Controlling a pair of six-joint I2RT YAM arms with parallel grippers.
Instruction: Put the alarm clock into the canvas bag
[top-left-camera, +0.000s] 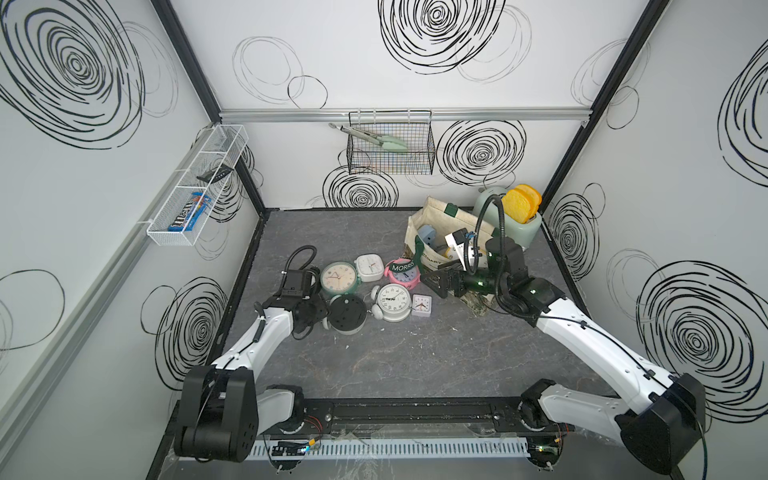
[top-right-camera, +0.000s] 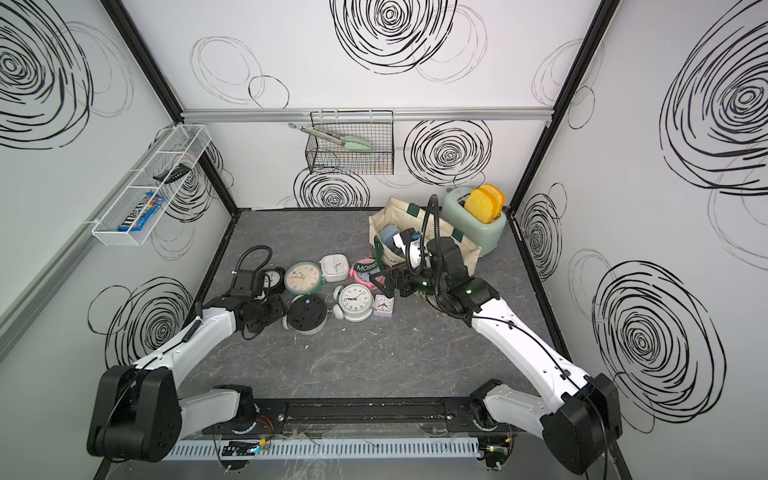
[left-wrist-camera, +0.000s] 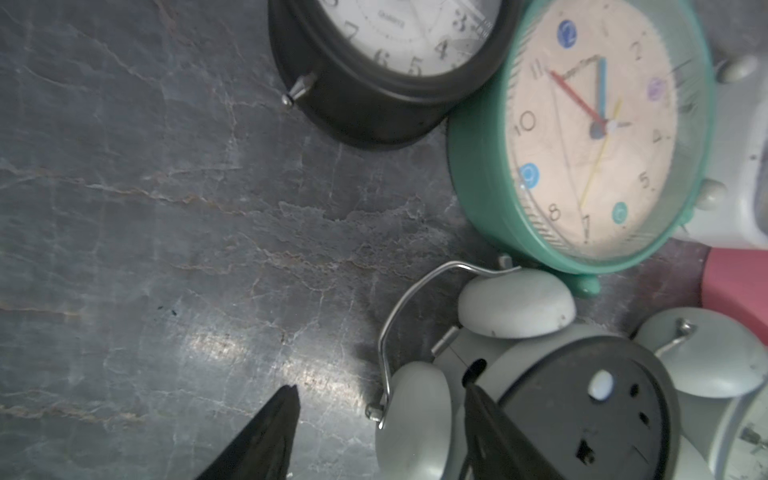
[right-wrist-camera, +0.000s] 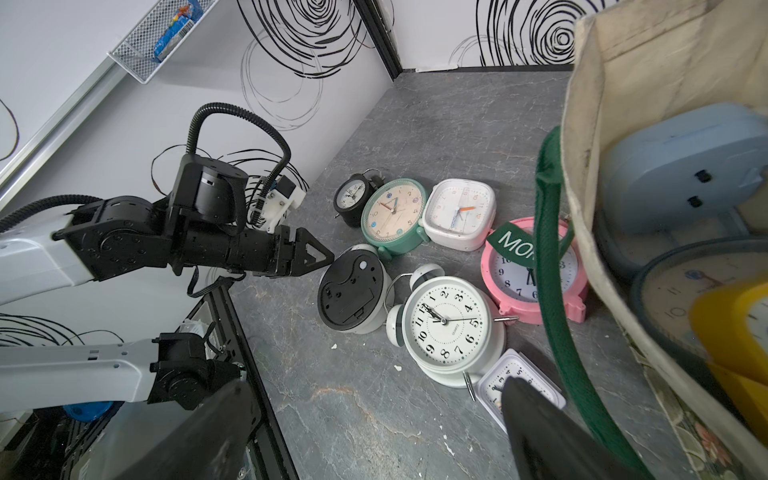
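Several alarm clocks lie clustered on the table: black (left-wrist-camera: 392, 96), green (left-wrist-camera: 592, 128), white square (top-left-camera: 369, 267), pink (right-wrist-camera: 528, 280), white twin-bell (right-wrist-camera: 444, 328), small square (right-wrist-camera: 516, 384), and a face-down one with dark back (left-wrist-camera: 584, 408). My left gripper hangs left of the face-down clock, fingers apart, near its bell, nothing seen held. The canvas bag (right-wrist-camera: 608, 48) stands right of the cluster with several clocks inside. My right gripper is open at the bag's front-left, nothing between its fingers.
A green toaster (top-right-camera: 472, 228) with yellow slices stands behind the bag at right. Wire baskets (top-left-camera: 392, 160) hang on the back and left walls. The table's back-left and front-middle are clear.
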